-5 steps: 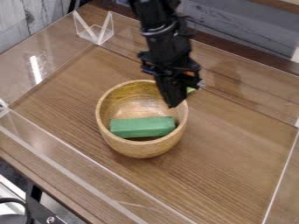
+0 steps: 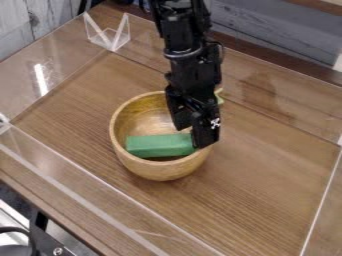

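Observation:
A yellow-tan bowl (image 2: 134, 165) sits on the wooden table, holding a green block (image 2: 159, 145) in its front part. My black gripper (image 2: 190, 122) reaches down from the top into the right side of the bowl, its fingertips low over the bowl just above and right of the green block. The gripper looks open, though the dark fingers partly blend together. A small yellowish thing behind the gripper on the right is mostly hidden.
Clear table (image 2: 267, 200) lies to the right and to the left of the bowl. A clear plastic stand (image 2: 107, 30) is at the back left, and the table edge runs along the lower left.
The gripper has moved down and slightly left from above the bowl's back right into the bowl, near the green block. The bowl and block look unmoved.

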